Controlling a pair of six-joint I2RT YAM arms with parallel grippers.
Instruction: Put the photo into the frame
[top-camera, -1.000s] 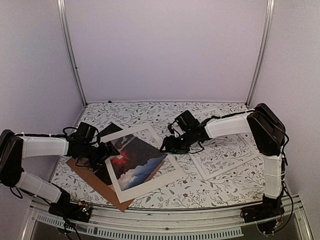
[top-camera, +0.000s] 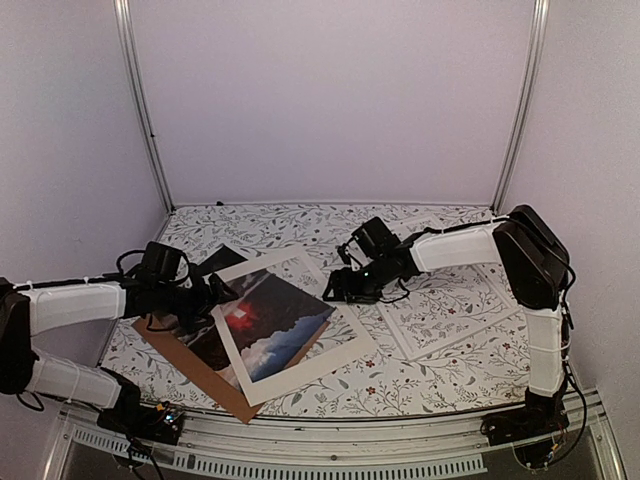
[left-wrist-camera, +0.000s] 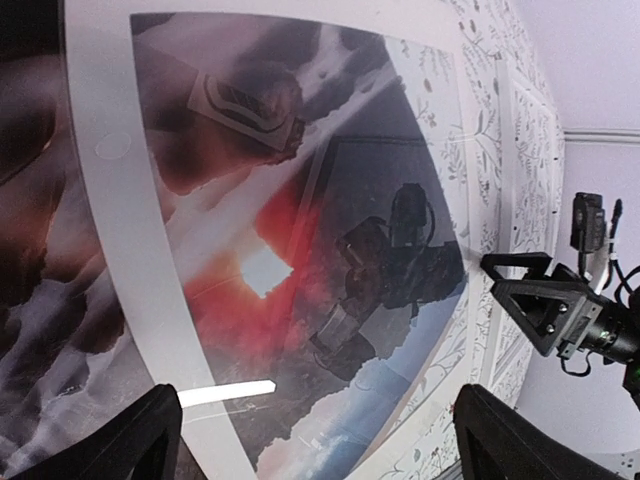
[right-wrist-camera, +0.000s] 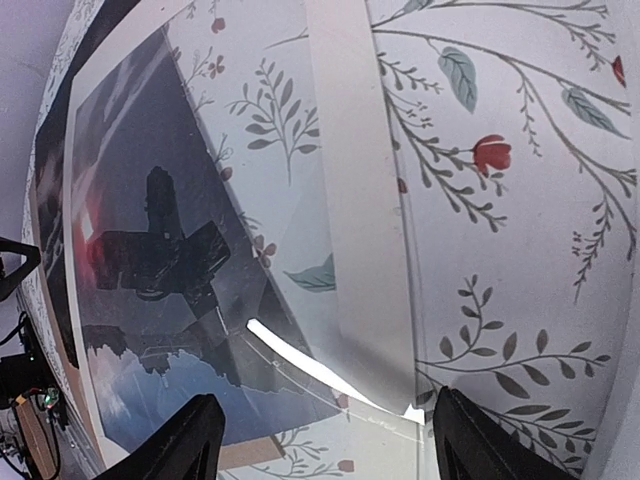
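A photo (top-camera: 205, 355) of sunset clouds on a brown backing (top-camera: 195, 378) lies at the left, under a white mat frame (top-camera: 308, 380). Part of the picture shows through the mat's window, along with patterned table at its right. My left gripper (top-camera: 215, 295) is open above the mat's left strip (left-wrist-camera: 130, 230), its fingers (left-wrist-camera: 115, 445) either side of that strip in the wrist view. My right gripper (top-camera: 337, 292) is open above the mat's right strip (right-wrist-camera: 360, 210), nothing held between its fingers.
A clear pane with pale edges (top-camera: 450, 335) lies on the floral table at the right, partly under the right arm. The table's back (top-camera: 280, 225) is free; walls surround the sides and back.
My left gripper has risen slightly, and its arm has shifted toward the front left. The mat has moved slightly right at its front edge. The right gripper is nearly still.
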